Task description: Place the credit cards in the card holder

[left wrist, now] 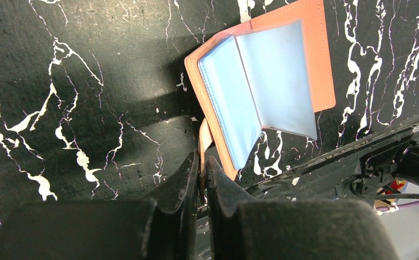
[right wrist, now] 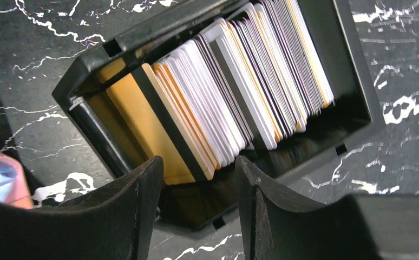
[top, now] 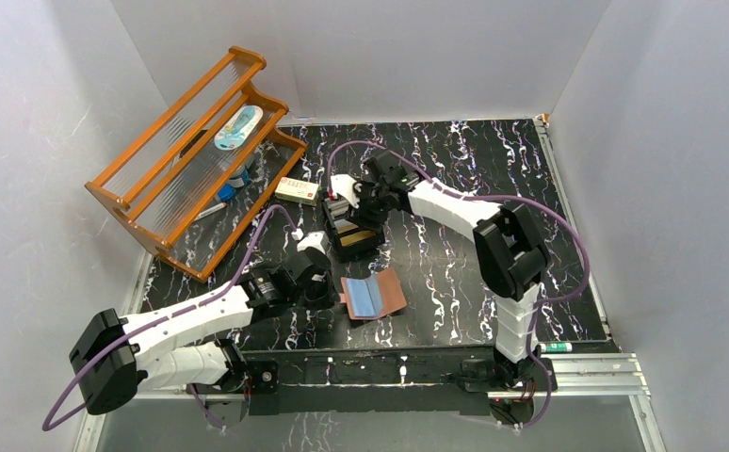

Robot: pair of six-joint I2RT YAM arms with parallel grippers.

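Observation:
The card holder [top: 390, 291], salmon-coloured with clear bluish sleeves [left wrist: 276, 70], hangs spread open just above the marble table. My left gripper is shut on its strap [left wrist: 206, 135], which sticks out from the left cover. A black box [right wrist: 367, 81] holds a tilted row of cards [right wrist: 196, 103], mostly white, with a gold one [right wrist: 142, 127] at the near end. Over this box my right gripper stands open, its fingertips on either side of the row's lower edge and nothing gripped. In the top view the right gripper hides part of the box.
A wooden rack [top: 177, 160] with clear panels stands at the left. Close to the black box is a small cream box [top: 297, 191]. The table's right side is free apart from the right arm and a green and white tube at the front corner.

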